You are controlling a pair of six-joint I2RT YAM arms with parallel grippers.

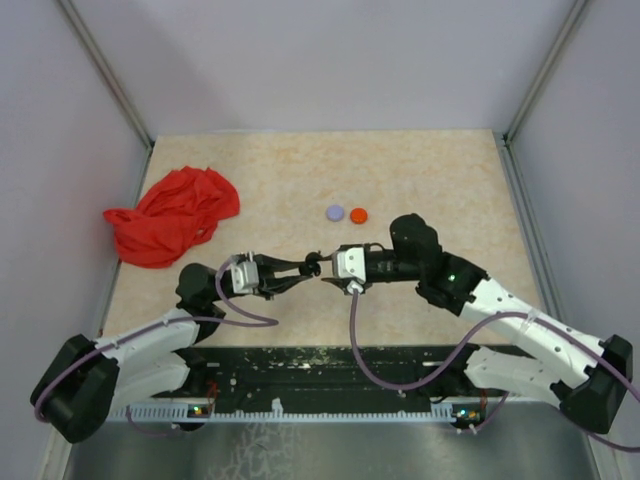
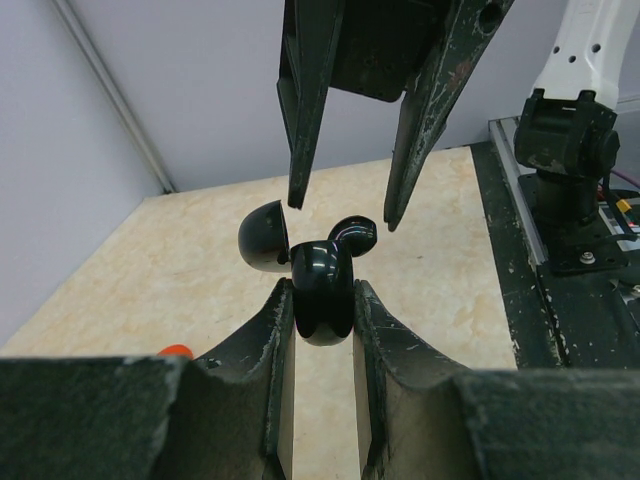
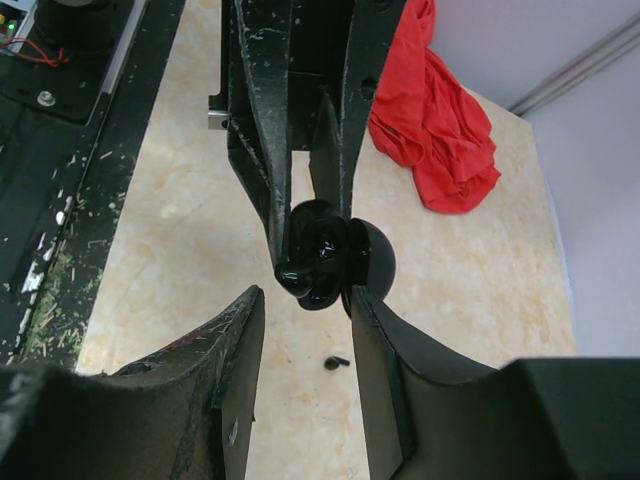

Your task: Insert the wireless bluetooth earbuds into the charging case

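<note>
A glossy black charging case [image 2: 322,290] with its lid [image 2: 262,238] up is pinched in my left gripper [image 1: 308,270], which holds it over the middle of the table. My right gripper [image 1: 325,268] meets it from the right. Its two fingertips stand apart at the case in the right wrist view, one on each side of the near part. A small rounded black piece [image 2: 356,236] sits at the case's top in the left wrist view; I cannot tell whether it is an earbud.
A red cloth [image 1: 175,215] lies at the left of the table. A lilac disc [image 1: 335,213] and an orange disc [image 1: 358,215] lie behind the grippers. A small dark item [image 3: 332,362] is on the table below the case. The back and right are otherwise clear.
</note>
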